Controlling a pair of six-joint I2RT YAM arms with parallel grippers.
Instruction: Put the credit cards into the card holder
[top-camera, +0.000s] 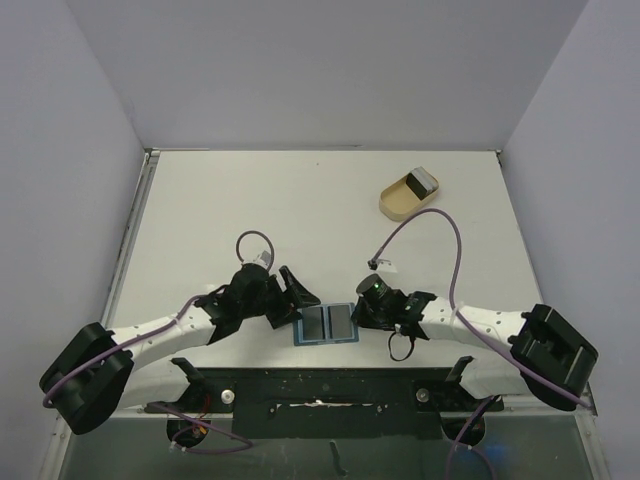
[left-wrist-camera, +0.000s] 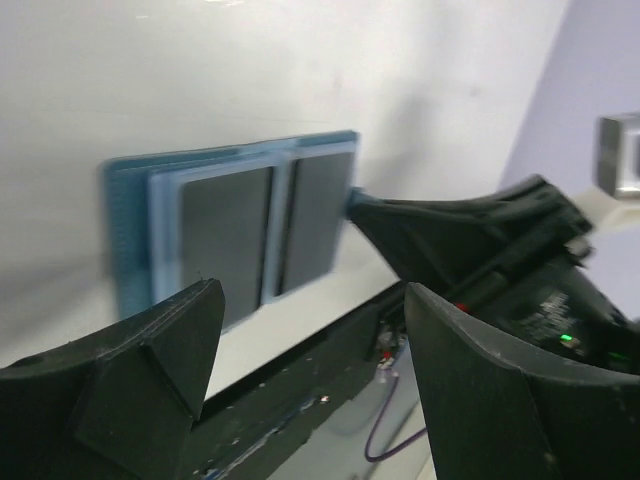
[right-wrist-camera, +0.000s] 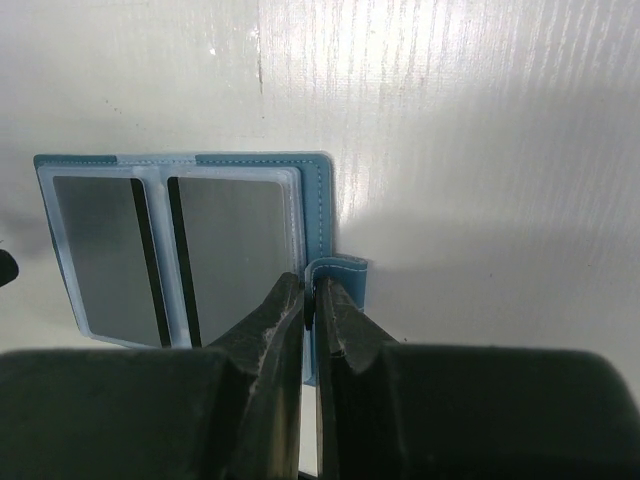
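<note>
The blue card holder lies spread flat near the table's front edge, two grey clear pockets side by side. At its right edge my right gripper is shut on a small blue tab of the holder, visible between its fingertips in the right wrist view. Over the holder's left edge, my left gripper is open; nothing shows between its fingers, and the holder is in front of them. Dark and grey flat pieces, probably the cards, rest in a tan box at the back right.
The tan box stands well away from both arms. White table is clear across the back left and middle. A dark panel lies just beyond the front edge, and the right gripper's cable arches above its arm.
</note>
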